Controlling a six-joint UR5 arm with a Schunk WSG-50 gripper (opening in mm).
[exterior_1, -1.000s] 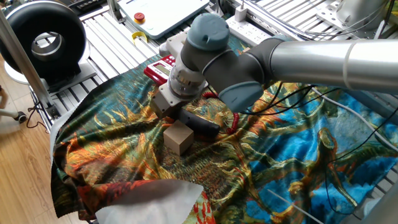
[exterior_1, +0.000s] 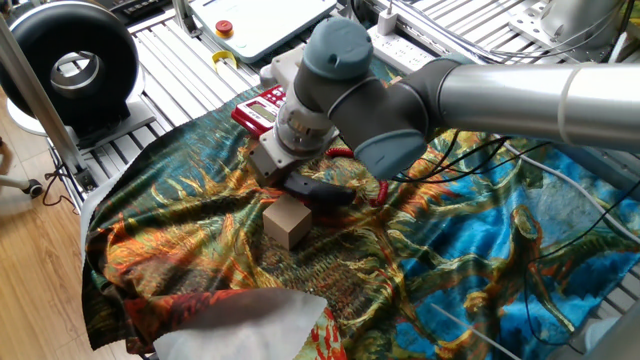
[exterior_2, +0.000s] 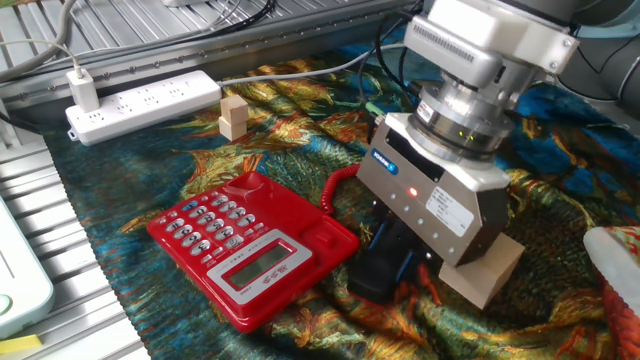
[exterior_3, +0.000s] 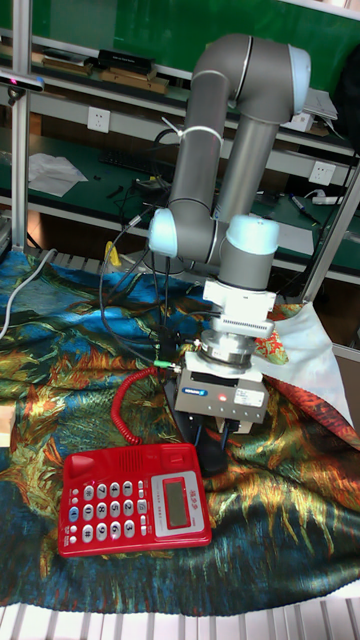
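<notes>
A black handset (exterior_1: 318, 190) sits right beneath my gripper (exterior_3: 212, 431), which appears shut on it; the fingertips are largely hidden against the dark handset. In exterior view 2 the handset (exterior_2: 376, 272) slants below the gripper's housing, between the red telephone and a cardboard-coloured block. The red telephone base (exterior_2: 255, 245) lies on the cloth, its keypad and display facing up and its cradle empty. A coiled red cord (exterior_3: 119, 409) runs from the base toward the handset.
The brown block (exterior_1: 287, 222) stands close beside the handset. Two small wooden blocks (exterior_2: 233, 118) are near a white power strip (exterior_2: 145, 107). Rumpled patterned cloth (exterior_1: 420, 270) covers the table, with open room to the right in exterior view 1.
The handset has turned slightly, its right end shifting up in exterior view 1 as the arm moved a little. The red cord's loop has changed shape. The brown block has stayed put.
</notes>
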